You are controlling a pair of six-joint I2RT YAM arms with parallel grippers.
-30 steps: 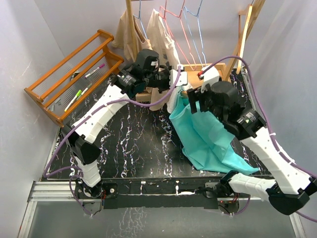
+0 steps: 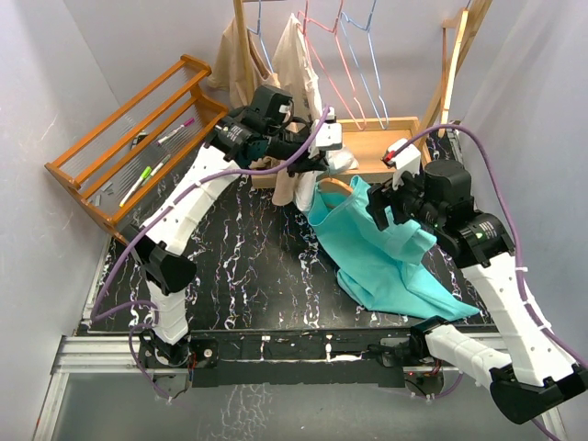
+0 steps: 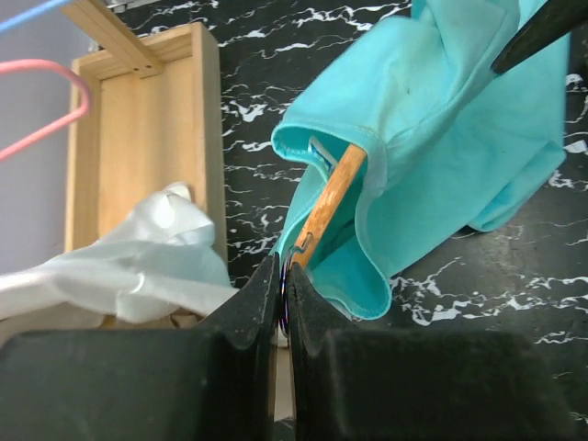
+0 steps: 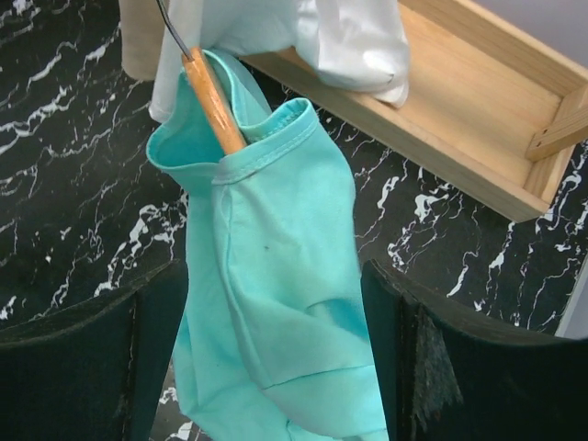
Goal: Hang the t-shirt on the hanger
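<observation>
The turquoise t-shirt [image 2: 377, 262] hangs down from a wooden hanger [image 3: 333, 197] whose bar disappears into the shirt's opening, as both wrist views show. My left gripper is shut at the hanger's metal hook, high above the dark marble surface. My right gripper hovers over the shirt [image 4: 285, 239] on the right, its fingers apart, with the fabric visible between them; whether they touch it is unclear.
Pale garments [image 2: 294, 64] and coloured hangers [image 3: 64, 78] hang at the back. A wooden box [image 4: 487, 110] sits behind the shirt. An orange rack [image 2: 119, 138] with pens stands at the left.
My right gripper moved rightward from near the hanger since a second ago. My left gripper shifted slightly, and more of the hanger shows at the shirt's opening in the top view.
</observation>
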